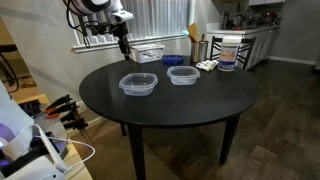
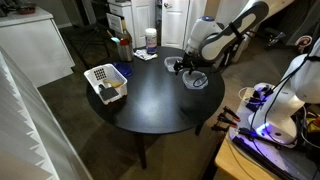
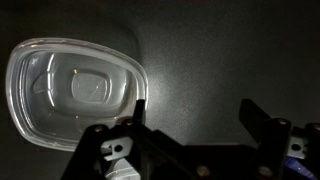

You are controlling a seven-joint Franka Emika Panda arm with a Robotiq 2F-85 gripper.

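In the wrist view my gripper is open, its dark fingers wide apart and only bare black tabletop showing between them. A clear, rounded plastic container lies on the left of that view, its right rim close to the left finger. Part of its lower right is covered by the gripper. Exterior view 1 has two clear containers on the black table: a nearer one left of centre and a farther one to its right. Above the table's far left side hangs the gripper.
A white tub with a blue label stands at the back right of the table. Utensils in a silver holder, a white basket and a blue object occupy the far side. The near tabletop is clear.
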